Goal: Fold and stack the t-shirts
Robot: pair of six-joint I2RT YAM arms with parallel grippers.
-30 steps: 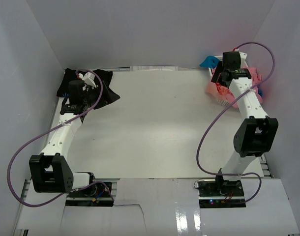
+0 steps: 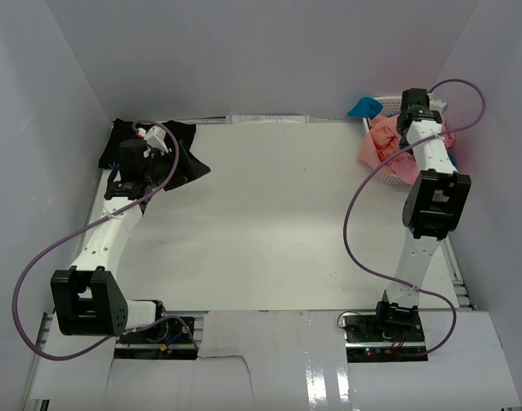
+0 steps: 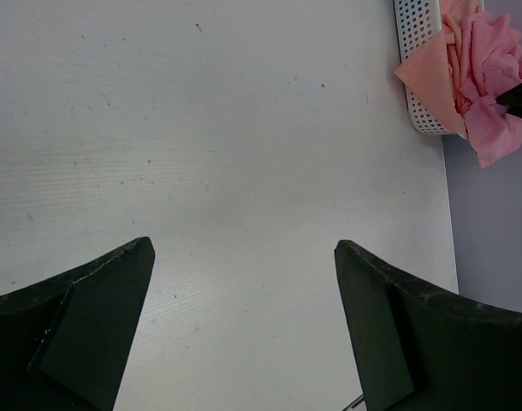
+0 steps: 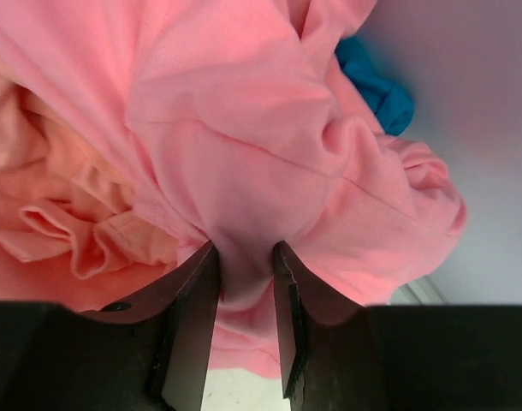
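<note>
Pink cloth (image 4: 235,111) and peach cloth (image 4: 64,163) lie heaped in the white basket (image 2: 369,174) at the back right. A blue cloth (image 2: 364,108) hangs over its back left corner. My right gripper is down in the heap, its fingers (image 4: 188,321) a small gap apart with a bunch of pink cloth between them. Whether they grip it does not show. At the left, my left gripper stands open above bare table, with nothing between its fingers. Black cloth (image 2: 117,147) lies at the back left corner, partly behind the left arm.
The middle of the white table (image 2: 261,214) is clear. Grey walls (image 2: 261,60) close in the back and sides, and the right wall is close beside the basket. Purple cables (image 2: 351,205) loop along both arms.
Over the last second my right arm has reached slightly farther back and right, over the basket's pink cloth. The left arm stays still.
</note>
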